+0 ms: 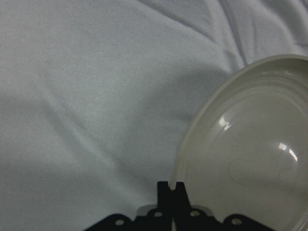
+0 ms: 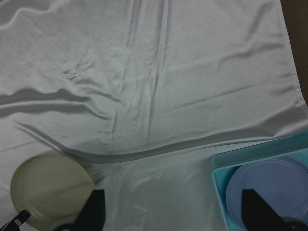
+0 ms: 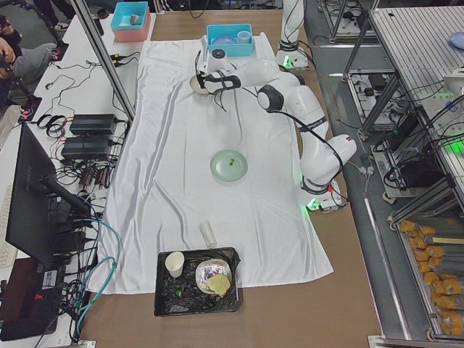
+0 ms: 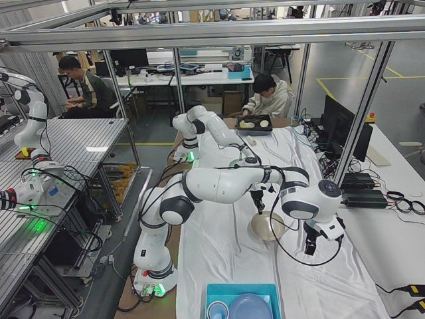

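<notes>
A shallow beige bowl (image 4: 269,229) lies on the white cloth. In the left wrist view my left gripper is shut on the near rim of this bowl (image 1: 245,130). My right gripper hangs above the cloth, open, between the beige bowl (image 2: 50,183) and a blue bin (image 2: 219,192). The bin holds a blue plate (image 2: 264,185).
A green plate (image 3: 228,165) lies mid-cloth. A black tray (image 3: 174,297) with a cup and food stands at one end, a white cylinder (image 3: 207,233) beside it. Monitors and cables line one side.
</notes>
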